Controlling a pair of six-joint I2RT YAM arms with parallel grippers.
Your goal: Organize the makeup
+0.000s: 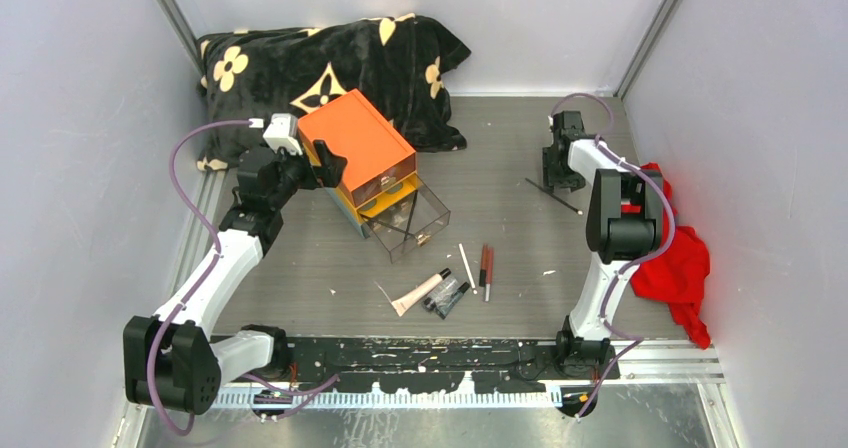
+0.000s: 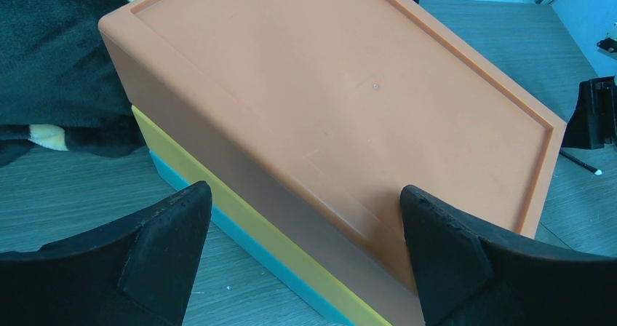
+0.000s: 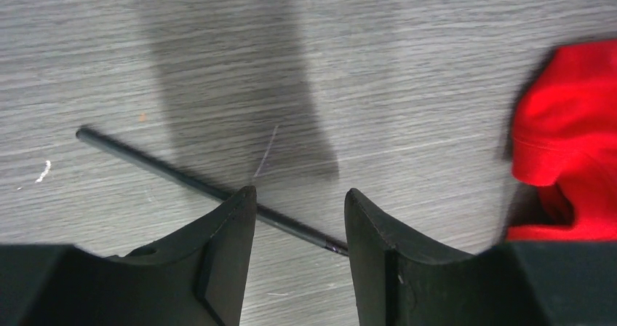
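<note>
My left gripper (image 1: 325,163) is at the left side of the orange-topped organizer (image 1: 355,138); in its wrist view the fingers flank that box's edge, and whether they press on it is unclear. The clear bottom drawer (image 1: 425,218) is pulled out with dark pencils inside. My right gripper is open, low over a thin black pencil (image 3: 167,172) lying on the table at the back right. Tubes (image 1: 418,293), a white stick (image 1: 466,266) and red-brown lip sticks (image 1: 488,268) lie at the front centre.
A black patterned blanket (image 1: 260,78) lies along the back left, and a red cloth (image 1: 675,278) along the right. The table between drawer and right gripper is clear.
</note>
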